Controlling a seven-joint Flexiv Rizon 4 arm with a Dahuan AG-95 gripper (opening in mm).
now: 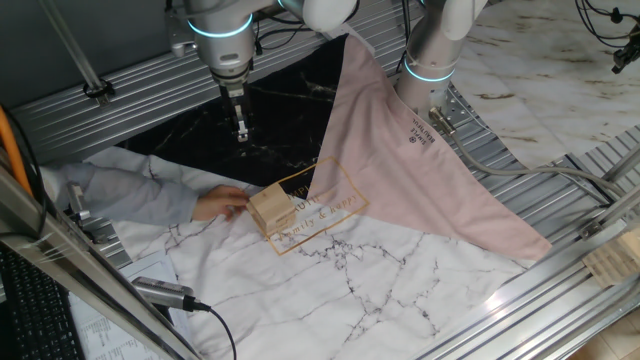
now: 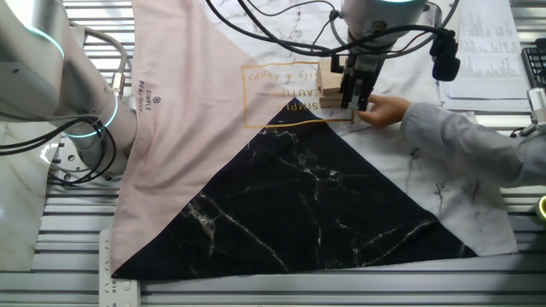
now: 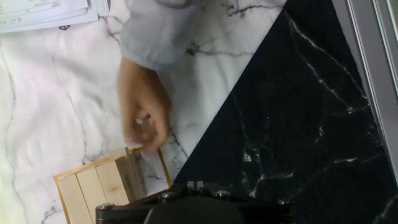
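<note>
A small stack of pale wooden blocks (image 1: 271, 209) stands on the patterned cloth, inside its gold printed frame. The same blocks (image 3: 99, 185) show at the lower left in the wrist view, their top made of parallel strips. My gripper (image 1: 242, 137) hangs above the black part of the cloth, apart from the stack. Its two tips (image 3: 195, 185) appear close together, with nothing visible between them. From exterior view 2, the gripper (image 2: 353, 104) partly hides the wooden stack (image 2: 329, 83).
A person's hand (image 3: 144, 109) is at the stack's side, beneath the camera. The cloth (image 1: 400, 285) is otherwise clear. My arm's column (image 1: 428, 75) stands beside the pink part. Papers (image 2: 486, 51) and a keyboard lie at the person's side.
</note>
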